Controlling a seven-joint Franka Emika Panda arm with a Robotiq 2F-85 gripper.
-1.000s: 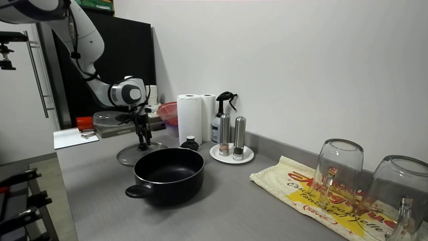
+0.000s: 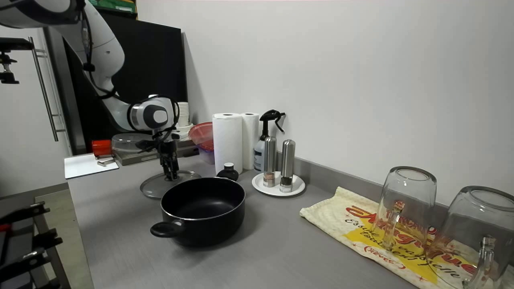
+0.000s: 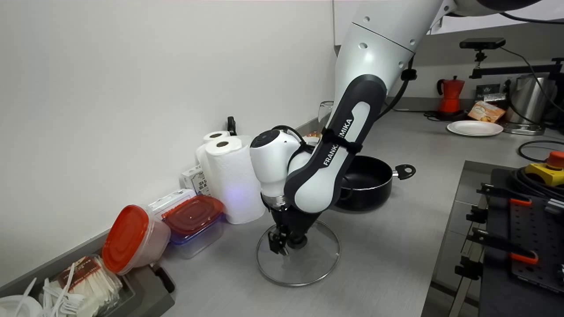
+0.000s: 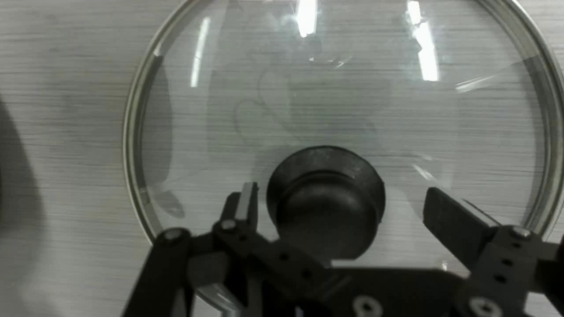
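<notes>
A round glass lid with a metal rim lies flat on the grey counter, its black knob facing up. Just over it, my gripper is open; in the wrist view one finger stands to each side of the knob, with a gap to both and a wider one on the right. Exterior view 2 shows the gripper low over the lid. Next to the lid is an empty black pot, uncovered, with its side handle toward the counter's front.
Paper towel rolls and a small dark bottle stand behind the pot. Two mills share a white plate by the wall. Red-lidded containers sit behind the lid. Glass mugs rest on a cloth at right; the counter before it is bare.
In exterior view 1 my gripper has come slightly lower and a little to the left, closer around the knob. The lid and pot stay where they were.
</notes>
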